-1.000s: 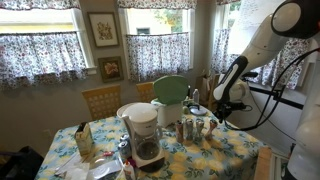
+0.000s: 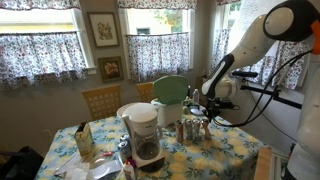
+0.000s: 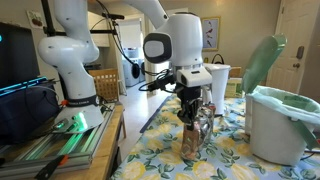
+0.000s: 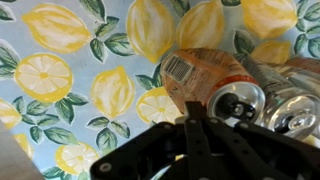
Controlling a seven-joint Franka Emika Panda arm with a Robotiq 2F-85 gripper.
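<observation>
Several drink cans stand on the lemon-print tablecloth. An orange-brown can (image 4: 205, 80) with a barcode is close to my gripper in the wrist view, and silver-topped cans (image 4: 296, 108) stand to its right. The fingers appear shut, with nothing visible between them; their tips overlap the near side of the orange-brown can's top in that view, and I cannot tell whether they touch it. From exterior view 2, the gripper (image 3: 190, 122) points down right over the cans (image 3: 191, 147). Exterior view 1 shows the row of cans (image 2: 189, 131) just left of the arm.
A white coffee maker (image 2: 145, 135) stands left of the cans. Behind them is a white bin with a green lid (image 2: 171, 90). Papers and a box (image 2: 84, 138) lie at the far left. The tablecloth (image 4: 60, 140) in front of the cans is bare.
My arm has swung left in exterior view 1, bringing the gripper from the right of the cans to close above them. The cans have not visibly moved.
</observation>
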